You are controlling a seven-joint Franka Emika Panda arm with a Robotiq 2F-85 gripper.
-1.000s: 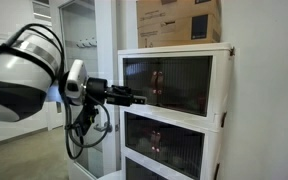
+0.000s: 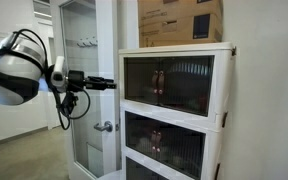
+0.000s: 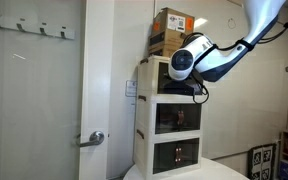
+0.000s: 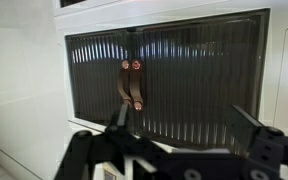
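A white cabinet point(image 2: 227, 100) holds stacked compartments with dark ribbed double doors. In the wrist view, the top doors point(image 4: 199, 80) are closed, and two brown handles point(image 4: 136, 85) meet near their centre, left of the middle of the picture. My gripper faces these doors with its fingers point(image 4: 244, 122) spread wide, nothing between them. From the side, the gripper point(image 2: 102, 83) is level with the top compartment, left of the cabinet in the picture. In exterior view 2 the arm point(image 3: 209, 62) covers much of that compartment.
Cardboard boxes point(image 2: 179, 22) sit on top of the cabinet. Behind it stands a white door point(image 2: 106, 60) with a lever handle point(image 2: 106, 126). A pale round surface point(image 3: 219, 170) lies in front at the bottom, and plain wall is to the cabinet's right.
In exterior view 1, my arm and gripper have shifted left and slightly up, looking smaller than a second ago. The top doors' handles are no longer close to the gripper's outline. The cabinet doors are unchanged.
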